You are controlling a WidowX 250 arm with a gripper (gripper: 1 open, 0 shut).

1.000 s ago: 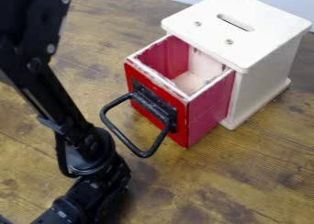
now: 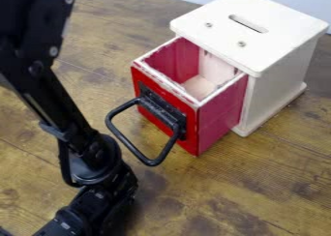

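A white wooden box stands at the upper right with its red drawer pulled out; the drawer's pink interior looks empty. A black loop handle is on the drawer's red front. The black arm comes down the left side, and its gripper at the lower left is partly out of frame, below and left of the handle and apart from it. Whether its fingers are open or shut cannot be made out.
The wooden tabletop is clear right of and below the box, and also at the upper left behind the arm.
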